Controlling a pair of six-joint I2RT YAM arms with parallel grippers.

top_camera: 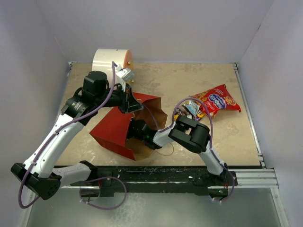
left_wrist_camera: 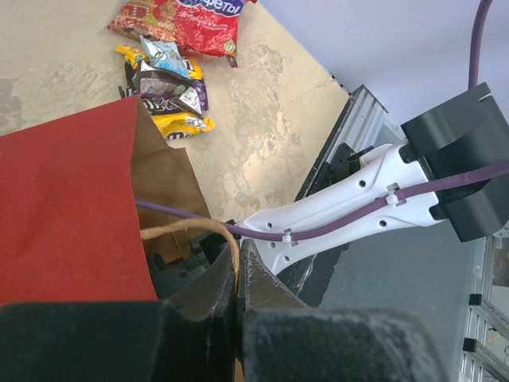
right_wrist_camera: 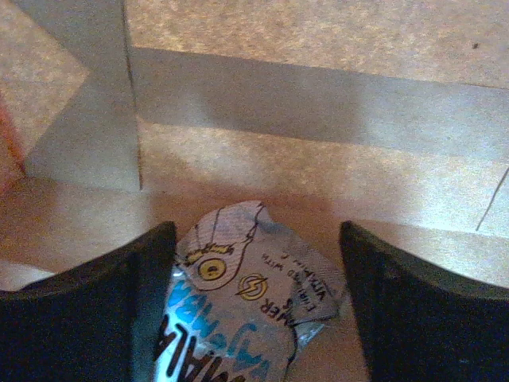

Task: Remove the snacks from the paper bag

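Note:
The red paper bag (top_camera: pixel 110 131) lies open on its side. My left gripper is shut at the bag's rope handle (left_wrist_camera: pixel 191 225) above the bag. My right gripper is inside the bag, partly open, its fingers either side of a white-and-blue snack packet (right_wrist_camera: pixel 231 310) printed with an owl-like face; whether it grips the packet is unclear. Outside, to the right, lie a red snack bag (top_camera: pixel 220 101) and a pile of smaller yellow and purple packets (left_wrist_camera: pixel 171 99).
A white cylindrical object (top_camera: pixel 108 60) stands at the back left. The tan board (top_camera: pixel 165 80) is clear at the back and far right. Grey walls enclose the board on the back and sides.

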